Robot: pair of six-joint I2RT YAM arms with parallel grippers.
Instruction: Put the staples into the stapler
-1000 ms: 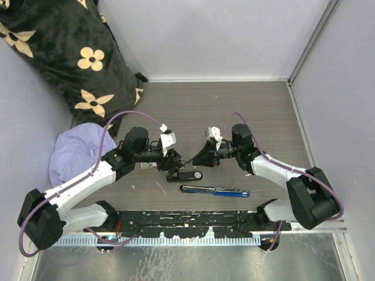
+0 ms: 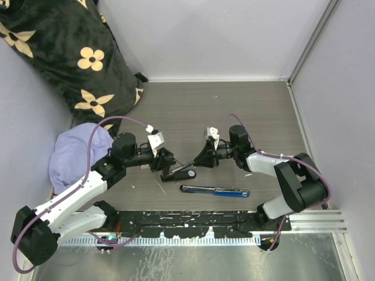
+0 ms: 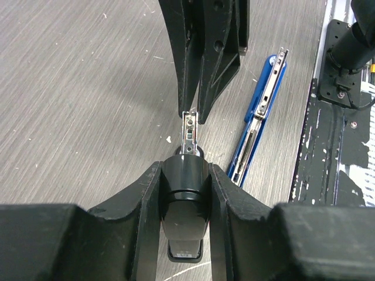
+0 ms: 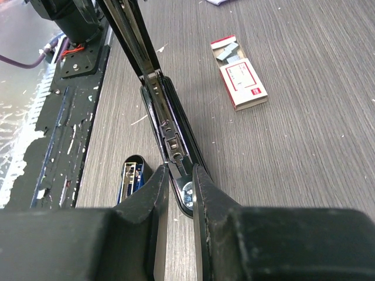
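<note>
A black stapler (image 2: 183, 175) lies opened on the table, its base flat and its metal magazine (image 3: 190, 132) raised at a slant. My left gripper (image 2: 168, 166) is shut on the raised black top cover of the stapler, which fills the space between its fingers in the left wrist view. From the other side my right gripper (image 2: 195, 163) is shut on the magazine's front tip, above the base's round metal plate (image 4: 187, 192). Small staple strips (image 4: 228, 51) show in the half-open staple box (image 4: 243, 82). Whether staples sit in the magazine, I cannot tell.
A long blue tool with a metal channel (image 2: 214, 191) lies in front of the stapler. A lavender cloth (image 2: 79, 155) and a dark flowered cushion (image 2: 70, 64) fill the left side. Table space behind the arms is clear.
My left gripper has shifted leftward, and the stapler base has slid a little left with it. The right gripper's tip has stayed nearly in place while its arm has moved slightly.
</note>
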